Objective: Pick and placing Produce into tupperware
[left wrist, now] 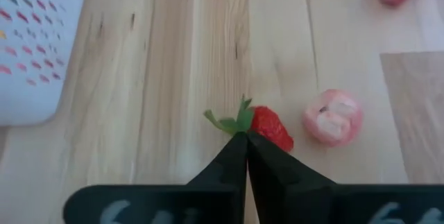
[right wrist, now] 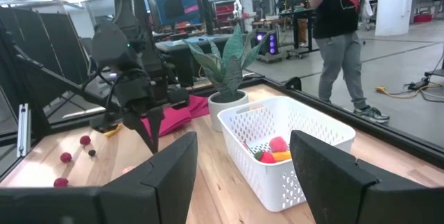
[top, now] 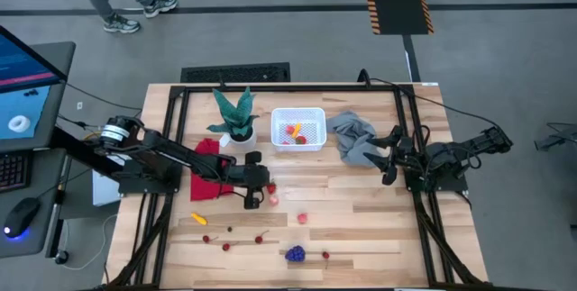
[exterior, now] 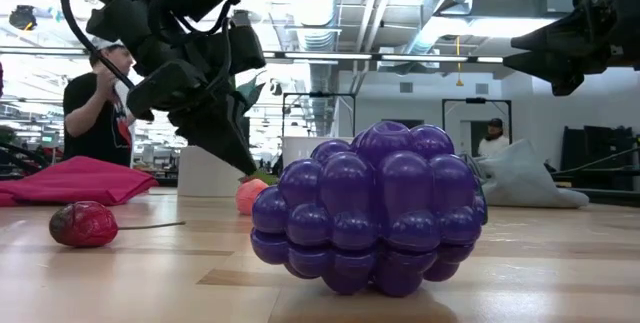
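In the left wrist view a strawberry (left wrist: 272, 127) with green leaves lies on the wood just beyond the tips of my left gripper. That gripper's fingers are together, with nothing between them. Beside the strawberry, to its right, is a pink round fruit (left wrist: 334, 118). The white perforated basket (top: 283, 143) stands at the back middle of the table and holds several pieces of produce. My right gripper hangs open and empty at the table's right side. Nearer the front sit purple grapes (top: 295, 254), another pink fruit (top: 302, 219) and a yellow piece (top: 198, 219).
Several small cherries (top: 260, 239) are scattered over the front left. A potted plant (top: 237, 113) stands left of the basket, a grey cloth (top: 353, 138) right of it. The red cloth (top: 206, 189) lies under the left arm. Bare wood fills the middle right.
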